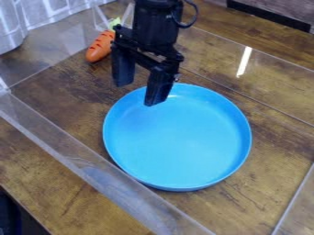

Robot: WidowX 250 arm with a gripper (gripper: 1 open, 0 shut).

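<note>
My black gripper (141, 77) hangs in the upper middle of the camera view, open, its two fingers spread apart with nothing seen between them. It is over the rear left rim of a round, bright blue plate (178, 142). The plate is empty. An orange carrot (101, 46) lies on the wooden surface behind and left of the gripper, partly in front of a pale green object that is too small to identify.
The wooden table (258, 73) is otherwise clear to the right and behind. A clear plastic wall (61, 156) runs diagonally along the left and front, beside the plate.
</note>
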